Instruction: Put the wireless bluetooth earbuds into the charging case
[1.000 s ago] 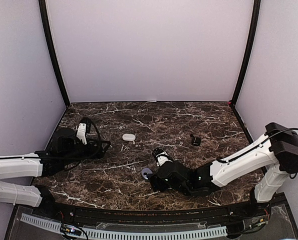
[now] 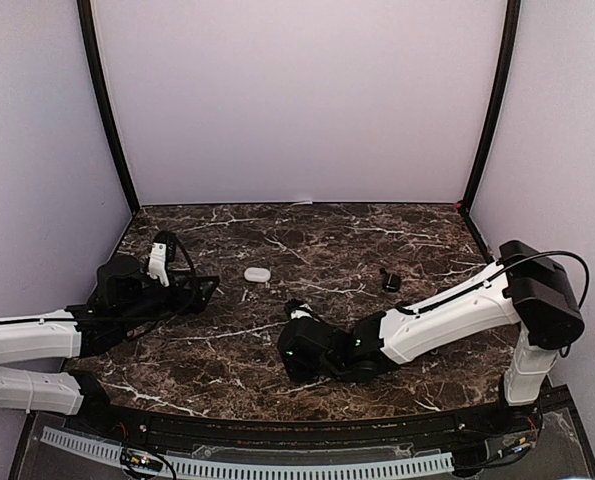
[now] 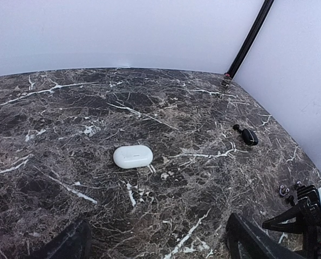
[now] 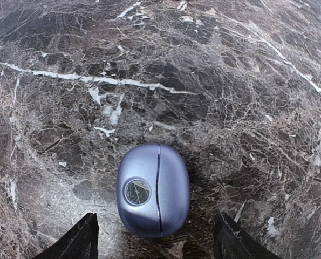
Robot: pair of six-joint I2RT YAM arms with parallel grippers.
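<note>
A closed, rounded lilac-blue case (image 4: pixel 152 190) lies on the table in the right wrist view, with a seam down its top and a round window. My right gripper stands open, its fingers on either side and nothing held; in the top view the arm hides this case. My left gripper is open and empty at the left of the table. Several tiny pieces, perhaps earbuds (image 3: pixel 284 190), lie near the right gripper in the left wrist view; they are too small to make out.
A white oval case (image 2: pixel 257 274) lies left of centre. Farther right lies a small black object (image 2: pixel 390 282) with a smaller piece beside it. The back of the marbled table (image 2: pixel 307 225) is free, and walls close in its sides and back.
My right arm has moved left over the lilac-blue case, which the top view showed earlier and now hides. The left arm has shifted slightly, and the other objects have not moved.
</note>
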